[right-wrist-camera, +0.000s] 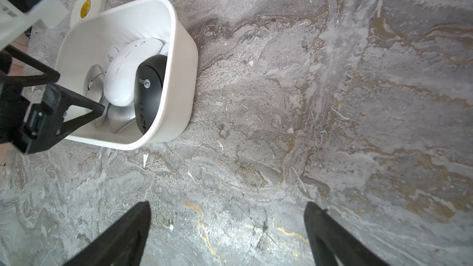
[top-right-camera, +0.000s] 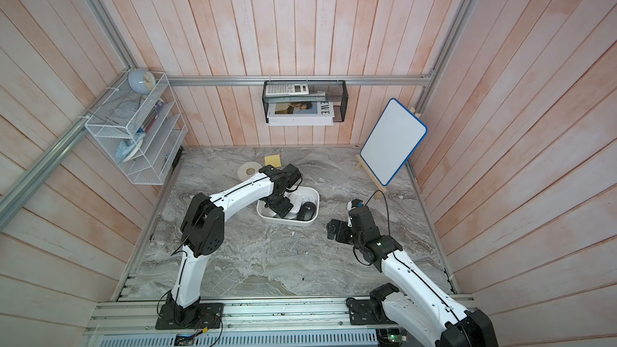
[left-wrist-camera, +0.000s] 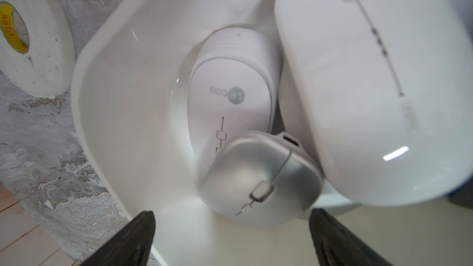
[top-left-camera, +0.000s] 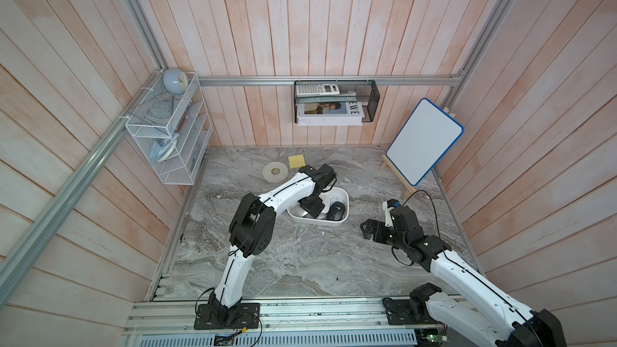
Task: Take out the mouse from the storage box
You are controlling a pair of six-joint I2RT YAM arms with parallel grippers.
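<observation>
A white storage box (right-wrist-camera: pixel 182 76) holds several mice. The left wrist view shows a silver mouse (left-wrist-camera: pixel 263 177), a white mouse (left-wrist-camera: pixel 231 91) marked Lecoo and a larger white mouse (left-wrist-camera: pixel 379 98) close to the camera. At the box's right end, in the right wrist view, leans a black mouse (right-wrist-camera: pixel 149 91). My left gripper is open above the box, its fingertips either side of the silver mouse's lower end, with nothing gripped. My right gripper stands open over bare table, to the right of the box.
A tape roll (top-left-camera: pixel 275 172) and a yellow note pad (top-left-camera: pixel 296 161) lie behind the box. The whiteboard (top-left-camera: pixel 425 141) on its easel stands at the back right. A wire shelf (top-left-camera: pixel 170 135) is at the left. The front of the table is clear.
</observation>
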